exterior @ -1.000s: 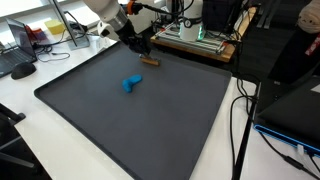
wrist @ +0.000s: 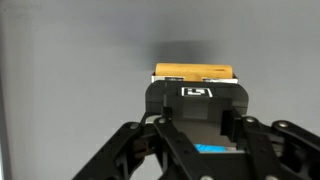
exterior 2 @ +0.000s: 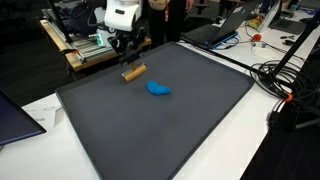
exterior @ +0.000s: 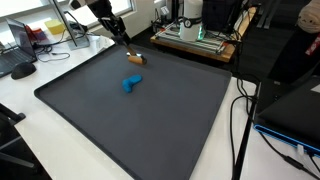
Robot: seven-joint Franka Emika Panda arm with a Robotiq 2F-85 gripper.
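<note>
An orange bar hangs below my gripper near the far end of the dark table. From the other side, exterior view 2 shows the same orange bar under the dark gripper. In the wrist view a black block with a white square mark fills the space between the fingers, with the orange bar along its far edge. My gripper is shut on this piece. A blue curved object lies on the table, apart from the bar; its blue edge shows below the block.
Most of the dark tabletop is clear. Black cables run past its right side in exterior view 1. A laptop stands on the white surface at far left.
In exterior view 1 my gripper and the orange bar have moved to the left. The blue object has stayed where it was.
</note>
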